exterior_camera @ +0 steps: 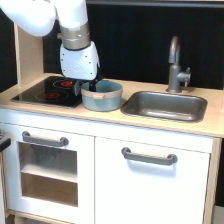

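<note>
My gripper [84,84] hangs from the white arm at the upper left, its dark fingers down at the left rim of a grey-blue pot [104,98]. The pot sits on the wooden counter, just right of the black hob [48,92]. Whether the fingers are shut on the rim or open around it is hard to make out.
A steel sink [160,105] with a grey tap [175,70] occupies the right of the counter [200,126]. Below are two white doors with grey handles. The hob is clear of objects.
</note>
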